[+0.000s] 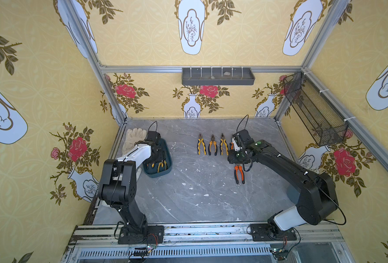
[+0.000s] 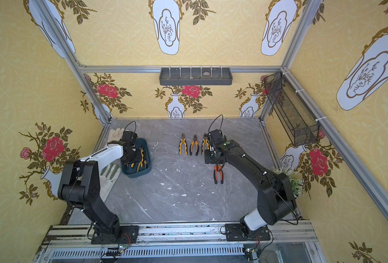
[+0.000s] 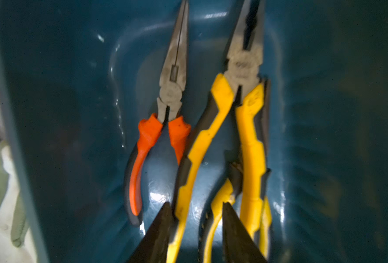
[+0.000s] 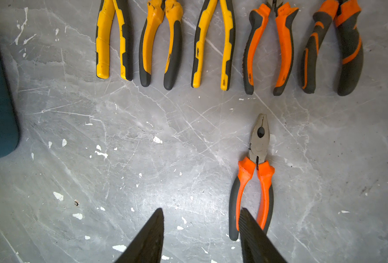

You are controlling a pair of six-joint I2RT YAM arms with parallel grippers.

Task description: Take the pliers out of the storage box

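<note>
In the teal storage box (image 1: 158, 172) at left lie orange-handled long-nose pliers (image 3: 172, 93), larger yellow-handled pliers (image 3: 242, 70) and further yellow-handled pliers (image 3: 220, 192) partly under them. My left gripper hangs low over them, part open, its fingertips at the yellow handles. My right gripper is part open above orange-handled pliers (image 4: 259, 140) lying on the table, with one of their handles between its fingertips, close to the right one. A row of several pliers (image 4: 204, 30) lies behind that pair.
Pale gloves (image 1: 133, 138) lie beside and behind the box. The middle of the grey table (image 1: 194, 188) is clear. A mesh basket (image 1: 316, 114) hangs on the right wall, a grey tray (image 1: 218, 81) on the back wall.
</note>
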